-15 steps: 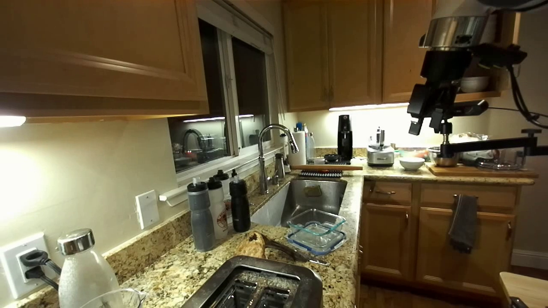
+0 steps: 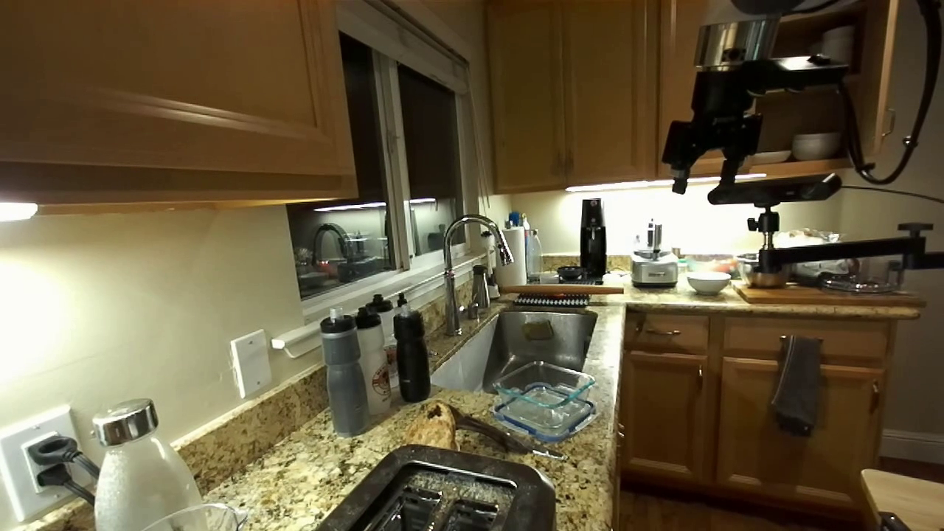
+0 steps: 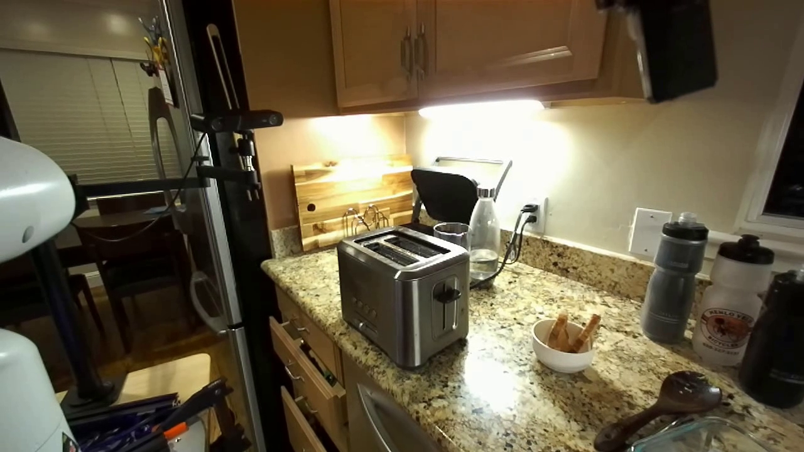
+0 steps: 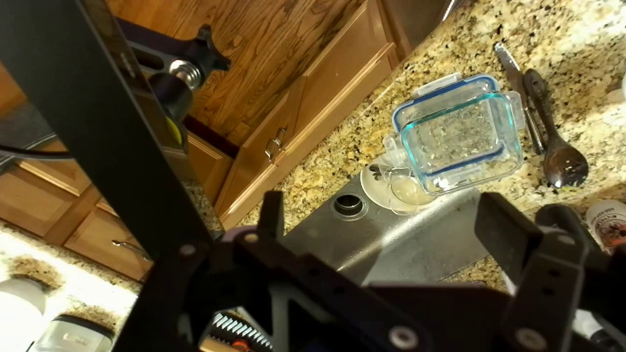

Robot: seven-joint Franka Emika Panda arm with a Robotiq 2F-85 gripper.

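High above the counter by the sink, my gripper (image 2: 703, 187) hangs in the air, its fingers well apart and nothing between them. The wrist view looks down past the open gripper onto the sink (image 4: 375, 234). There, a glass container (image 4: 463, 138) stands on its blue-edged lid (image 4: 449, 88) at the counter's edge by the sink. Beside them lie a dark wooden spoon (image 4: 564, 164) and a knife (image 4: 513, 76). A plate (image 4: 375, 185) shows partly in the sink. In exterior view 2 a white bowl (image 3: 563, 354) holds brown sticks.
A steel toaster (image 3: 403, 294) occupies the near counter. Several bottles (image 2: 345, 376) line the window wall, close to the tall faucet (image 2: 451, 274). On the far counter stand a food processor (image 2: 655, 265) and a white bowl (image 2: 709, 282).
My arm and gripper have moved left and up in exterior view 1. The gripper's fingers are still well apart, though its angle has turned. Counter objects have stayed put.
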